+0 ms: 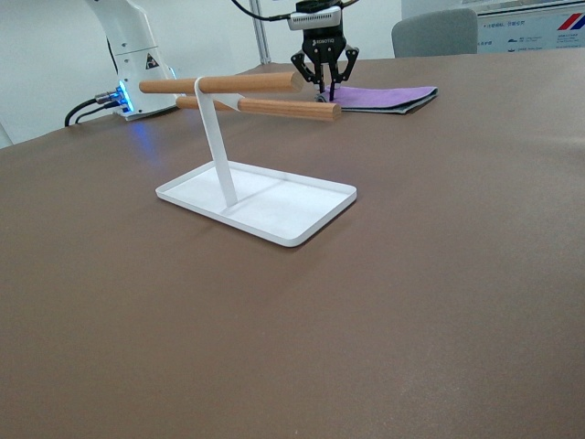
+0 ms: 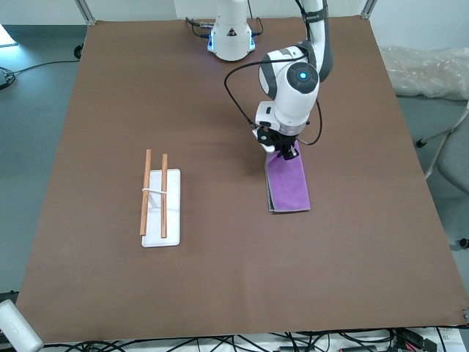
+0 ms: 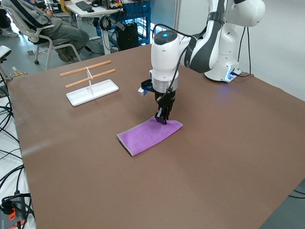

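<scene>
A purple cloth with a grey edge lies folded flat on the brown table, also seen in the right view. My gripper is down at the far end of the cloth, its black fingers reaching the fabric; I cannot tell whether they hold any of it. A white rack with two wooden bars stands on its flat tray base, to the left of the cloth in the left view.
The brown table is mostly bare around the cloth and rack. The white arm base sits at the back edge. Cables run along the table's outer edge.
</scene>
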